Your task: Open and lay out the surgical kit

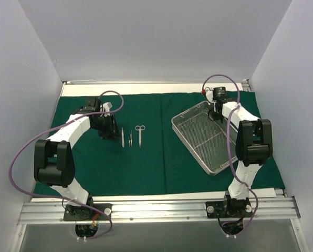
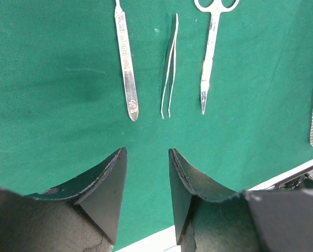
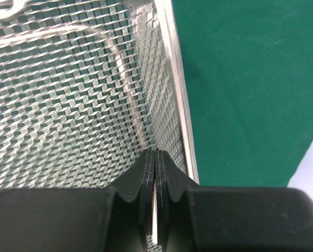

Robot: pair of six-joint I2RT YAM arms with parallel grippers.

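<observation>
A scalpel handle [image 2: 126, 63], tweezers [image 2: 170, 71] and scissors [image 2: 210, 52] lie in a row on the green cloth in the left wrist view. To the left of them stands my left gripper, its fingers apart with only cloth showing between their tips. On the right of the top view is the wire mesh tray [image 1: 201, 137]. My right gripper [image 1: 215, 113] is at the tray's far right part. In the right wrist view the right gripper is shut beside the tray's side wall [image 3: 172, 63]; nothing clear shows between its fingertips. A pale ring [image 3: 0, 14] rests over the mesh at upper left.
Green cloth [image 1: 98, 170] covers most of the table, with wide bare room at front left and between the instruments and the tray. The tray's raised metal rim [image 3: 180, 94] runs close by the right fingers. Grey walls [image 1: 156, 42] enclose the workspace.
</observation>
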